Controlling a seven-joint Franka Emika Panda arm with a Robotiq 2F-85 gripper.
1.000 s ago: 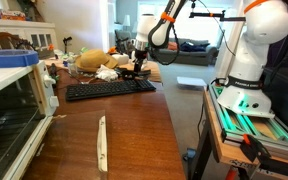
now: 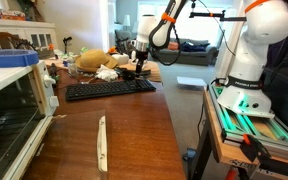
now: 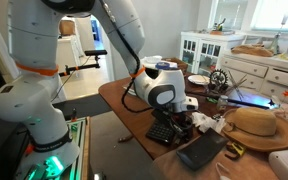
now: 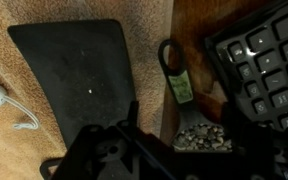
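In the wrist view, my gripper is open, its dark fingers at the bottom on either side of a small tool (image 4: 181, 88). The tool has a black looped handle with a green section and a wider, speckled, pale end low between the fingers. Whether the fingers touch it I cannot tell. A black keyboard (image 4: 269, 60) lies to its right and a flat dark panel (image 4: 74, 70) to its left. Exterior view 2 shows the gripper (image 3: 184, 122) low over the table beside the keyboard (image 3: 163, 133); the arm hides part of that area.
A straw hat (image 3: 256, 128) and white crumpled cloth (image 3: 210, 128) lie near the gripper. A pale strip (image 2: 102, 145) rests on the bare wooden table (image 2: 144, 125) in front. At the left stands a toaster oven (image 2: 9, 120) with a roll of blue tape on top.
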